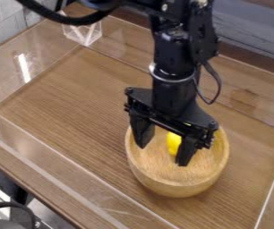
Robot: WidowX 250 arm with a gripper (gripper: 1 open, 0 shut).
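Observation:
A pale wooden bowl [175,183] sits on the wooden table at centre right, below the black gripper [166,137]. A small yellow object [173,145] lies inside the bowl toward its back, partly hidden behind the gripper's lower parts. The gripper hangs over the bowl with its two dark fingers spread apart; whether anything touches the yellow object cannot be told.
The wooden table [62,116] is clear to the left. A clear plastic container [82,27] stands at the far top left. Table edges run along the lower left and the back right, and a black cable lies at the lower left corner.

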